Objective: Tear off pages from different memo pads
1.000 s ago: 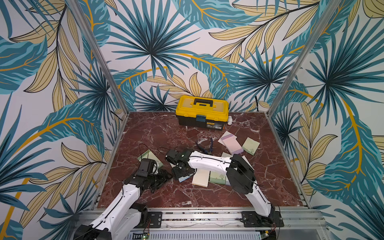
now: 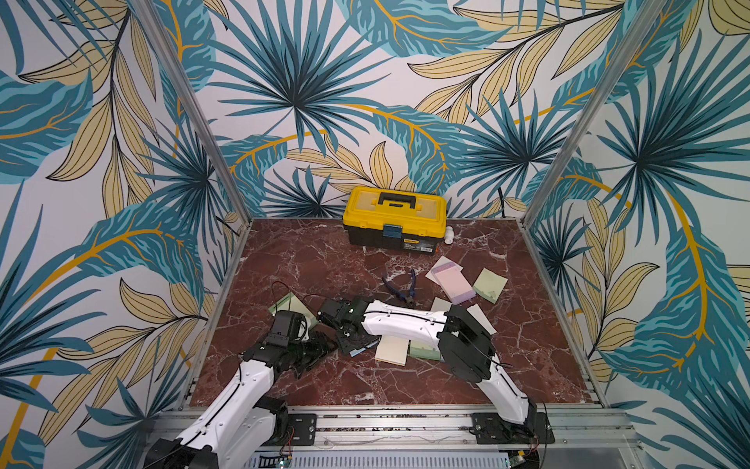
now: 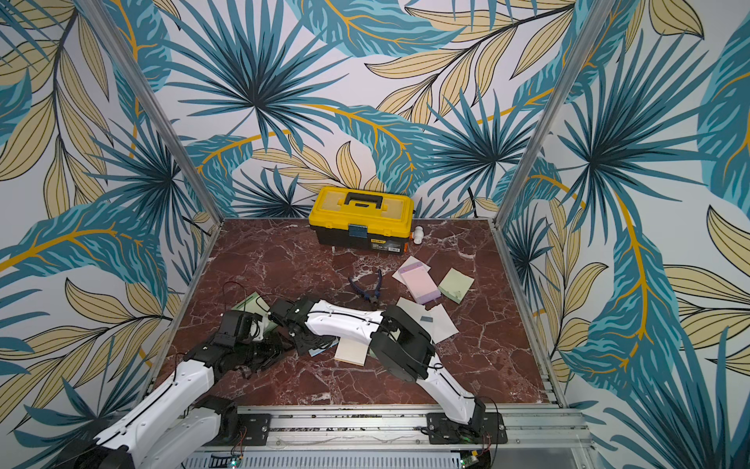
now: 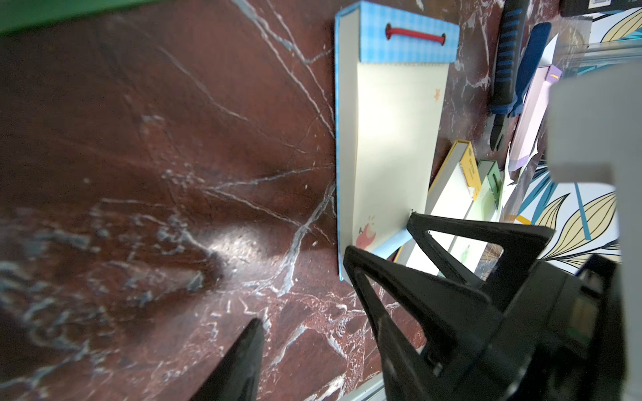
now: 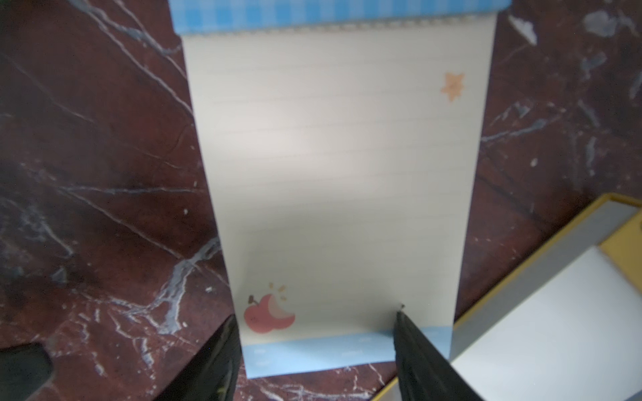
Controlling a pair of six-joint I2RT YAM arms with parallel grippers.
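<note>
A memo pad with a blue checked binding and red cord lies on the marble table; lined pages with a small apple print show in the right wrist view. My right gripper is over the pad's bottom end, fingers apart. My left gripper is low beside the pad, fingers apart, with the other arm's black fingers reaching onto the pad in the left wrist view. A yellow-edged pad and a green pad lie alongside.
A yellow toolbox stands at the back, pliers in the middle, pink pads and a green pad at back right. The table's back left is clear.
My right arm has shifted slightly down and left since a second ago, uncovering more of the pliers. My left arm is almost unmoved.
</note>
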